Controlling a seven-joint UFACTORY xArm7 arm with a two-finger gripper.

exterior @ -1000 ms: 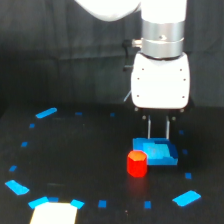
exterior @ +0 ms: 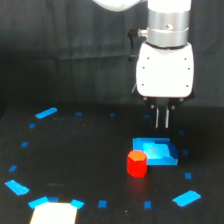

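Observation:
A blue square tray (exterior: 167, 159) stands right of centre on the dark table. Against its front left side is a red block (exterior: 137, 165) with a many-sided top; it covers a part of that side. Above the tray, clear of both things, hangs my gripper (exterior: 162, 126), pointing down from the white hand. Its two thin fingers appear a narrow distance apart with dark between them, and no object shows there.
Flat blue strips and small blue squares mark the black table, such as the strip (exterior: 46, 113) at the far left. A pale block (exterior: 54, 213) is cut off by the bottom edge. The table's left and middle look clear.
The hand has moved up in the view and slightly right, away from the tray. Its fingers appear closer together than before. The tray and the red block have stayed put.

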